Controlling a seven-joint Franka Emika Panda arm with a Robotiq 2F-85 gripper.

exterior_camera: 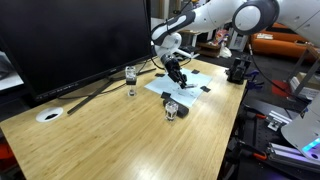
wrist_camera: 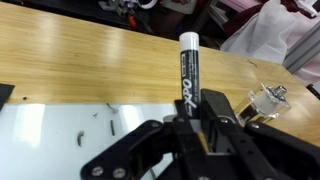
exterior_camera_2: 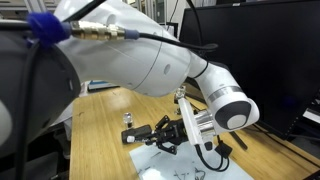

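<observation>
A black marker with white lettering and a white end (wrist_camera: 190, 75) stands upright in the wrist view, its lower part among the dark fingers of my gripper, which is shut on it. In exterior view 1 my gripper (exterior_camera: 179, 83) is low over a white sheet (exterior_camera: 157, 86) on the wooden table. Dark marks show on the sheet (wrist_camera: 60, 128) in the wrist view. A dark eraser-like block (exterior_camera: 178, 105) lies by the sheet's near edge. The marker's lower tip is hidden, so contact with the sheet cannot be told.
One clear glass jar (exterior_camera: 171, 112) stands near the dark block, and another (exterior_camera: 131, 81) is farther back. A large black screen (exterior_camera: 75, 45) lines the back. Bare table (exterior_camera: 95, 135) stretches out at the left.
</observation>
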